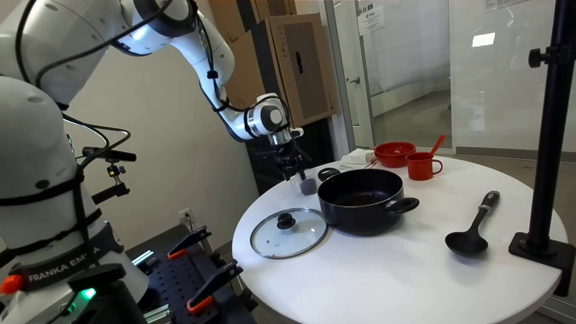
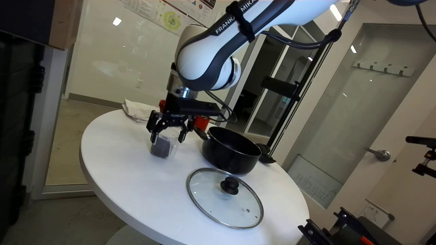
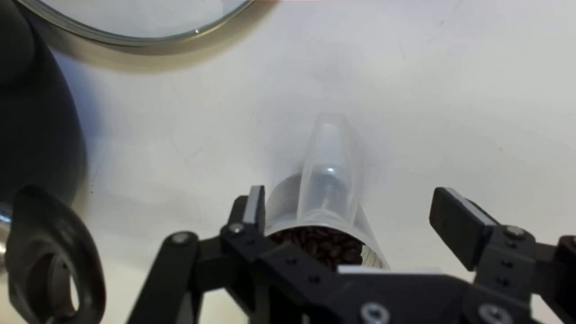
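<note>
A clear plastic cup point(image 3: 329, 178) with a handle holds dark beans point(image 3: 319, 244) and stands on the white table. In exterior view 2 the cup point(image 2: 164, 147) is just below my gripper point(image 2: 167, 140). My gripper is open in the wrist view, its left finger close to the cup and its right finger well apart from it. Beside the cup stands a black pot point(image 1: 360, 202) with dark contents point(image 1: 358, 199) at its bottom. The glass lid point(image 1: 289, 233) lies flat on the table near the pot.
Behind the pot are a red bowl point(image 1: 394, 154), a red mug point(image 1: 422, 165) and a white cloth point(image 1: 356, 158). A black ladle point(image 1: 470, 237) lies near the black stand point(image 1: 541, 237). The pot's handle point(image 3: 56, 264) is right of my gripper. The front of the table is bare.
</note>
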